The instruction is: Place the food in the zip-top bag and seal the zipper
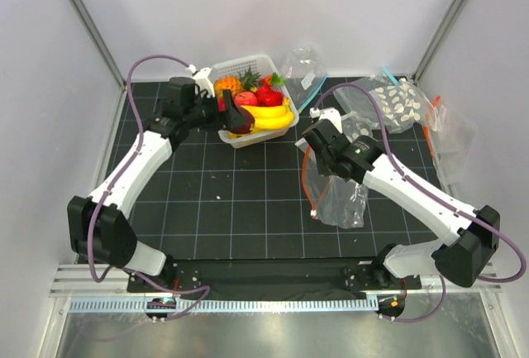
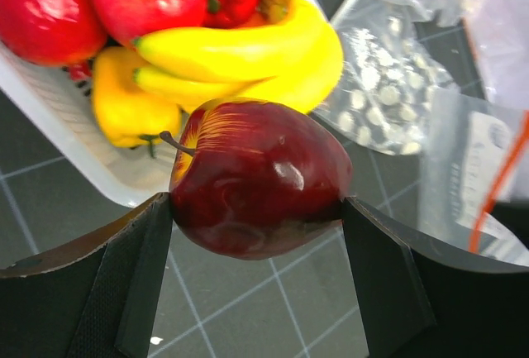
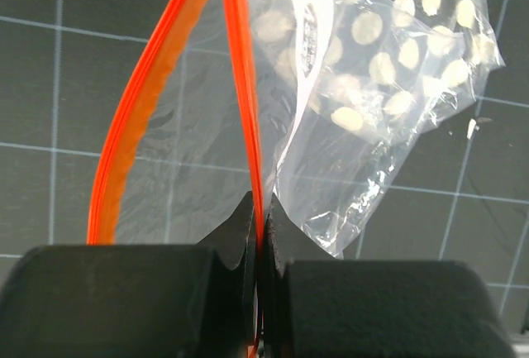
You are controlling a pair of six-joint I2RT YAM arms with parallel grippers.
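Observation:
A dark red apple (image 2: 260,180) fills the space between the fingers of my left gripper, which is shut on it, both tips touching its sides. From above, this apple shows at the basket's near left part, with the left gripper (image 1: 235,116) beside it. My right gripper is shut on one orange zipper edge of the clear zip top bag (image 3: 207,143). The bag's other orange edge (image 3: 111,159) curves away to the left, leaving the mouth spread. The bag (image 1: 340,202) hangs toward the front under the right gripper (image 1: 318,131).
The white basket (image 1: 288,120) holds bananas (image 1: 269,116), a red pepper (image 1: 271,97), a pineapple (image 1: 229,85) and other produce. Further clear bags (image 1: 304,73) lie at the back and right, one with white round pieces (image 1: 401,103). The middle of the tiled surface is clear.

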